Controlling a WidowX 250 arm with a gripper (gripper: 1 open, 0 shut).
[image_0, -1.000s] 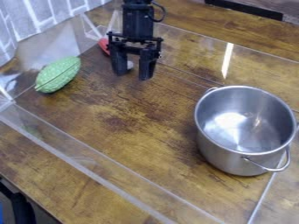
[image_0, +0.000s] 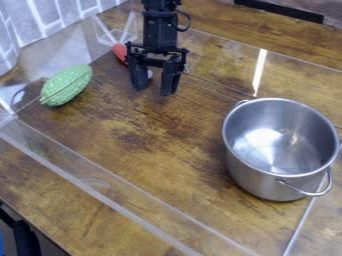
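My black gripper (image_0: 154, 75) hangs at the upper middle, low over the wooden surface, its two fingers apart. A red object (image_0: 119, 51) sits just behind it to the left, partly hidden by it. A pale green ridged vegetable-like object (image_0: 66, 85) lies to the left. A large steel pot (image_0: 278, 150) with side handles stands at the right, empty.
Clear walls or panels edge the wooden work surface (image_0: 147, 145) at the left, back and front. The middle and front of the surface are clear.
My gripper has shifted very slightly; the pot and the green object stay where they were.
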